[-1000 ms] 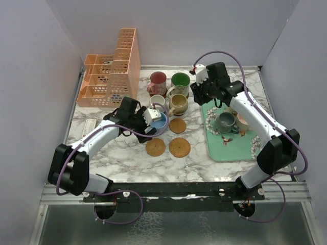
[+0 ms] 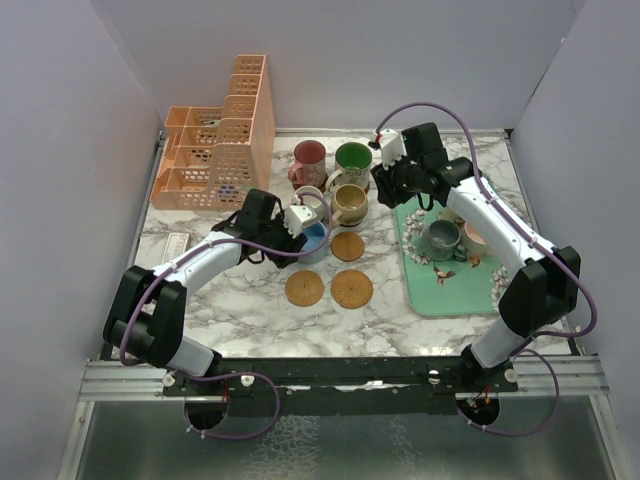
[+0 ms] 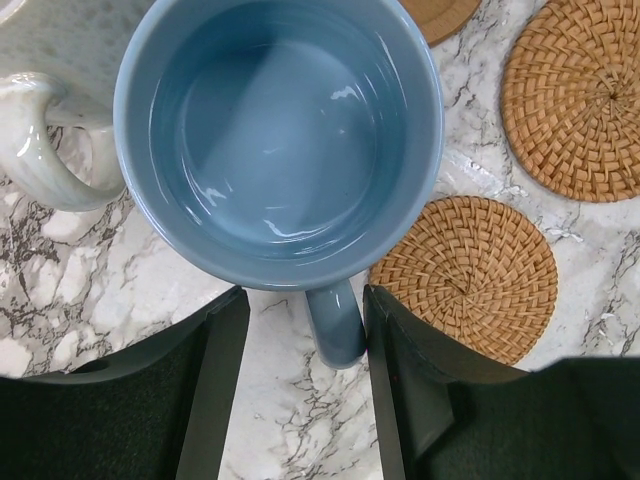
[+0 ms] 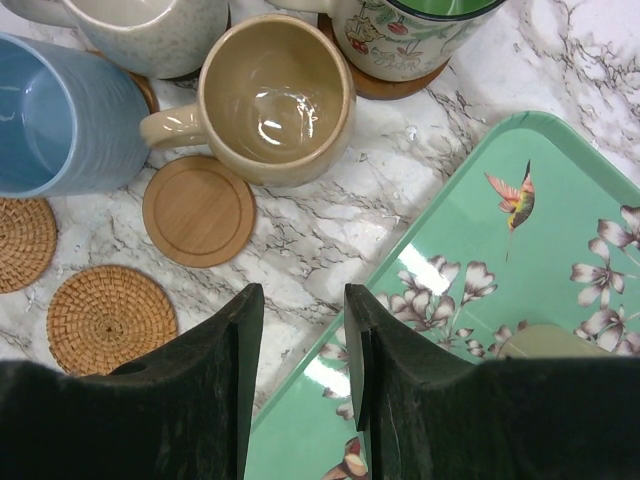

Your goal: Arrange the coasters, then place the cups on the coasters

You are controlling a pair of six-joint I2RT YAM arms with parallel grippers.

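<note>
The blue cup (image 3: 280, 130) shows its open top in the left wrist view, its handle (image 3: 336, 330) lying between the fingers of my left gripper. The handle is against the right finger; a gap shows beside the left finger, so a firm grip cannot be told. In the top view the cup (image 2: 313, 243) is just left of a smooth wooden coaster (image 2: 347, 246). Two woven coasters (image 2: 304, 288) (image 2: 351, 288) lie nearer the front. Whether the cup's base touches the table is hidden. My right gripper is open and empty above the tray's edge.
A tan cup (image 4: 275, 100), a white cup (image 4: 150, 30), a red cup (image 2: 309, 162) and a green-lined cup (image 2: 353, 160) stand behind. The green tray (image 2: 440, 295) holds more cups on the right. An orange rack (image 2: 240, 130) stands back left; front marble is clear.
The left arm has shifted slightly, its elbow inward and its gripper a little toward the back, still by the blue cup's handle. The right arm has hardly moved.
</note>
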